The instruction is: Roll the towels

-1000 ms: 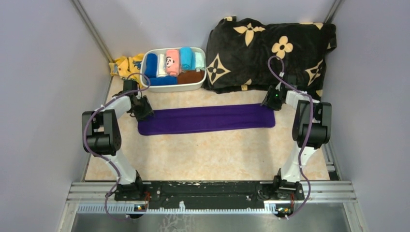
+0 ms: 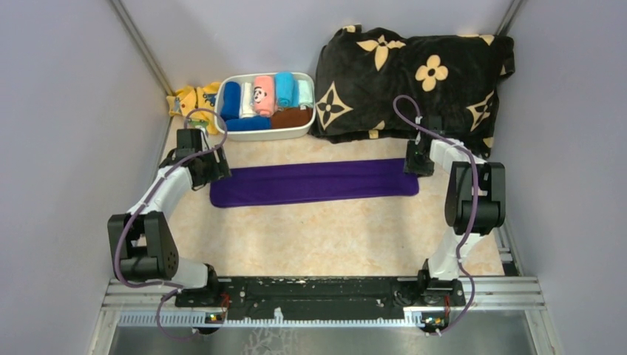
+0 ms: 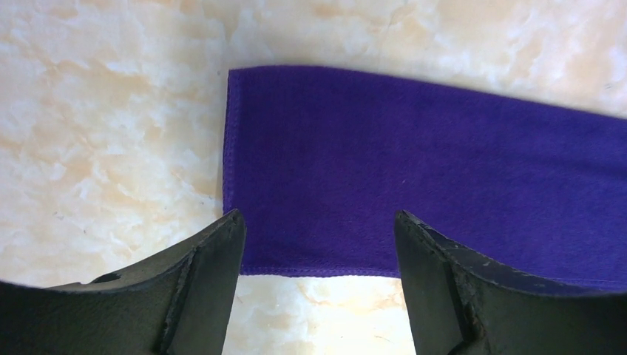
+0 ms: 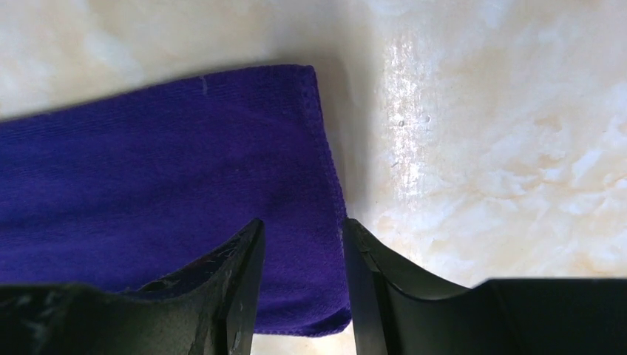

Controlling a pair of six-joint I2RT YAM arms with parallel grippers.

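A long purple towel (image 2: 313, 185) lies flat across the table, folded lengthwise. Over its left end is my left gripper (image 2: 220, 168), open and empty; in the left wrist view its fingertips (image 3: 409, 231) straddle that end. My right gripper (image 2: 415, 166) hangs over the towel's right end. In the right wrist view its fingers stand part open above the fabric, one finger by the hemmed edge (image 4: 329, 166), with nothing visibly held.
A white bin (image 2: 266, 134) of rolled towels stands at the back, beside yellow cloth (image 2: 185, 103) on the left. A dark patterned cushion (image 2: 399, 89) fills the back right. The front table is clear.
My left arm has drawn back leftward. My right gripper has shifted left and down in the top view, onto the towel's right end. The towel looks nearly unchanged.
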